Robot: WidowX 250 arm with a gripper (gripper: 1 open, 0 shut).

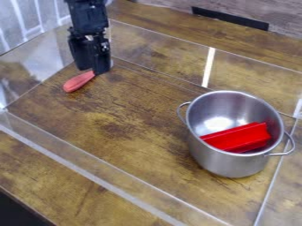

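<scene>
My black gripper (91,67) hangs at the upper left, low over a utensil with a red-orange handle (78,82) lying on the wooden table. The utensil's metal end is hidden behind the gripper. Whether the fingers are open or shut I cannot tell. A steel pot (230,159) with two side handles stands at the right, holding a bright red block-like object (238,137).
The wooden table (130,150) is clear across its middle and front. A white strip (209,66) lies toward the back. Clear panels or edges border the table at the left.
</scene>
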